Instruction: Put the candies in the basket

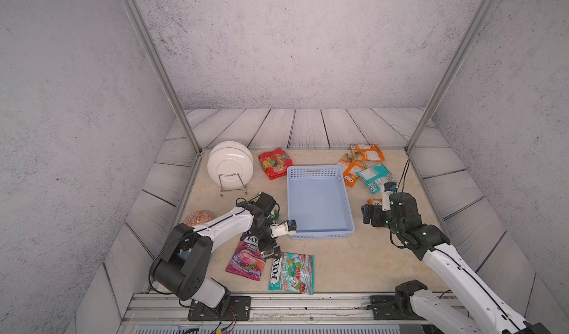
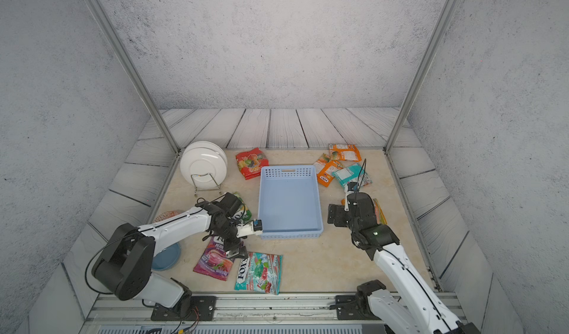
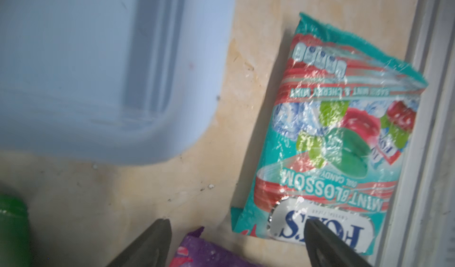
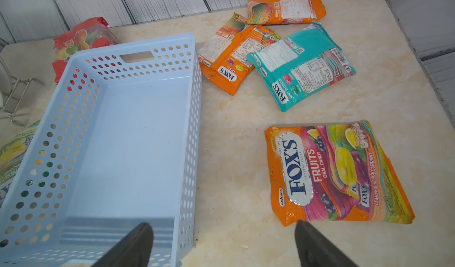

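The pale blue basket [image 1: 320, 234] stands empty in the middle of the table. My left gripper is open above the purple candy bag [image 1: 245, 261], with the teal mint bag [image 3: 327, 143] lying just ahead of it. Right of the basket, my right gripper hangs open, nothing between its fingers. Before it lies an orange fruit candy bag [image 4: 331, 172], largely hidden by the arm in the top left view. Farther back are a teal bag [image 4: 301, 63] and two orange bags. A red bag [image 1: 275, 163] rests behind the basket's left corner.
White plates [image 1: 230, 163] stand in a wire rack at the back left. A woven bowl [image 1: 197, 217] and a blue bowl [image 2: 167, 257] sit at the left, partly behind the arm. A green bag [image 2: 244, 208] lies by the basket's left side. The front right table is clear.
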